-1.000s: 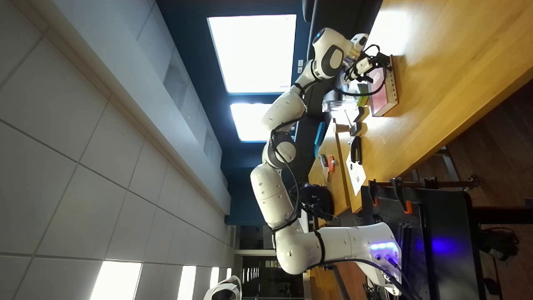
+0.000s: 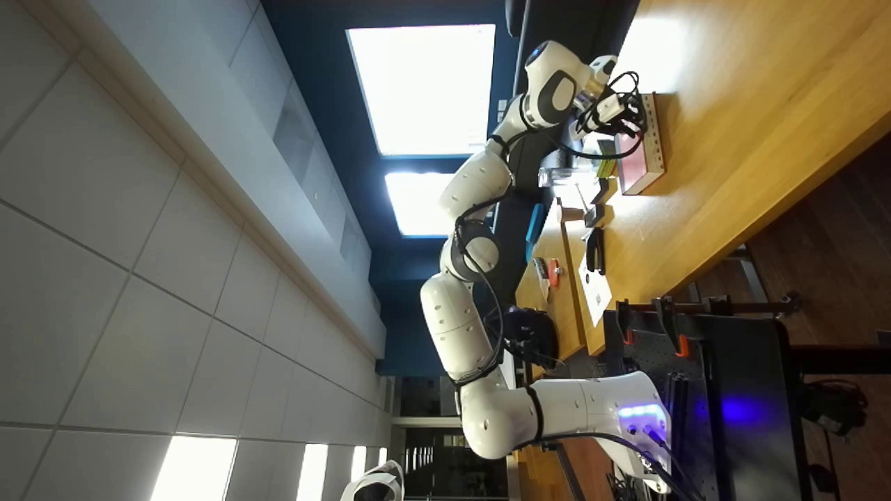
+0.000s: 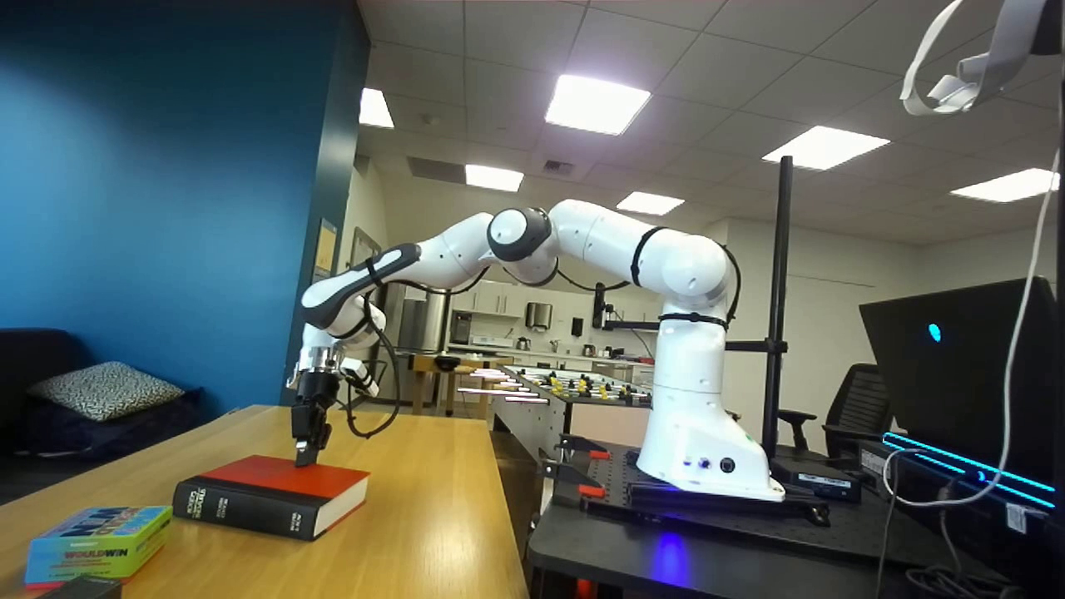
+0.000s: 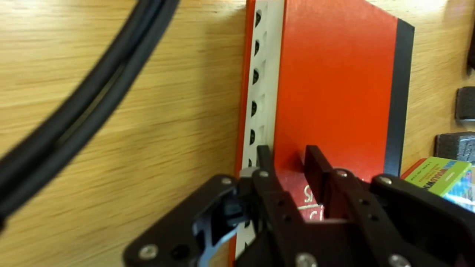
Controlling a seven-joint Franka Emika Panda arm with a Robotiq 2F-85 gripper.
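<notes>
A thick red book with a black spine lies flat on the wooden table; the red cover (image 4: 336, 84) and thumb-indexed page edge fill the middle of the wrist view. My gripper is over the book near its page-edge side, its two black fingers part open with a gap between them. Red cover shows through that gap, and nothing is held. In exterior view 2 the gripper (image 3: 307, 459) points down at the far part of the book (image 3: 269, 479). Whether the fingertips touch the cover cannot be told.
Beside the book's spine sits a small colourful box (image 3: 98, 544). Dark blocks (image 4: 456, 146) lie near it. A looped black cable (image 4: 84, 106) hangs from the arm. The wooden table (image 3: 429, 499) is clear on the page-edge side.
The gripper's fingers, spread wide a second ago, have come closer together. The wrist has shifted only slightly, and the book lies where it was.
</notes>
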